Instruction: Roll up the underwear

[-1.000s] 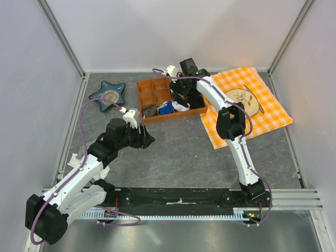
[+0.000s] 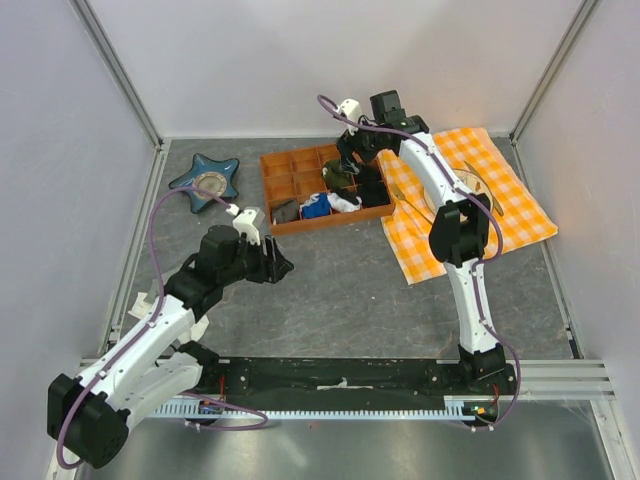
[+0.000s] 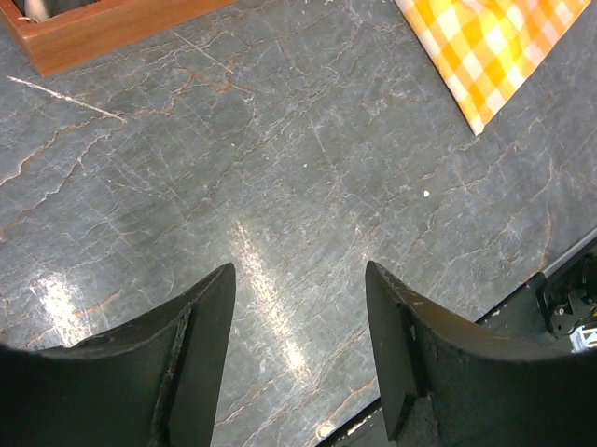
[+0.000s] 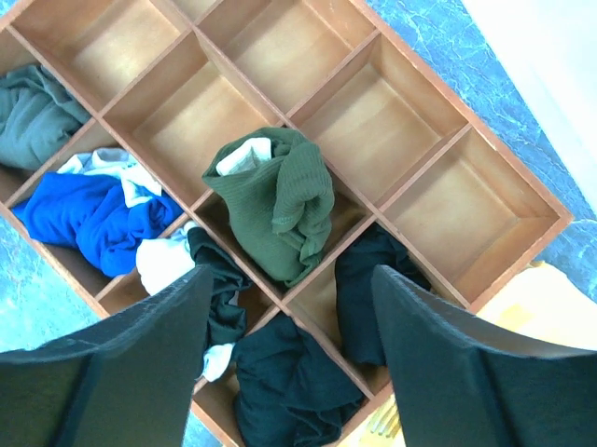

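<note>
In the right wrist view, a dark green bundled garment (image 4: 280, 209), with a bit of white at its top, sits in a middle compartment of the wooden box (image 4: 191, 33). My right gripper is open over the box, its fingers (image 4: 140, 363) spread apart and nothing held. From the top, that gripper (image 2: 352, 163) hovers at the box's back right. My left gripper stands open above bare table, left of centre in the top view, with no cloth between its fingers. No loose underwear shows on the table.
Bundled garments fill other compartments: grey-green (image 4: 37, 116), blue (image 4: 103, 209), black and white (image 4: 219, 298), and black (image 4: 289, 382). Several compartments are empty. A checked cloth (image 2: 415, 240) lies right, a blue star-shaped dish (image 2: 207, 182) left. The front-middle table (image 2: 330, 290) is clear.
My right gripper has moved back and to the right, uncovering the dark green garment in its compartment. The left arm looks almost unmoved.
</note>
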